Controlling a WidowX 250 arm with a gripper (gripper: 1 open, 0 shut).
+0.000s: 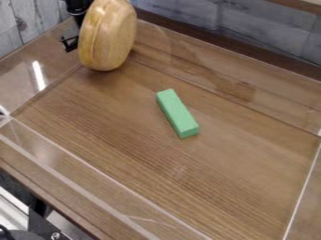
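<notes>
A large tan, rounded object (pixel 108 37), smooth and bulky, fills the upper left of the camera view. The gripper (pixel 73 37) is mostly hidden behind it at the left, with only dark parts showing, so its fingers cannot be made out. Whether it holds the tan object cannot be told. A green rectangular block (pixel 177 112) lies on the wooden surface (pixel 150 178) near the middle.
A grey wall (pixel 251 28) runs along the back and right. The wooden surface is clear on the right and in the foreground. Its left edge drops away at the lower left.
</notes>
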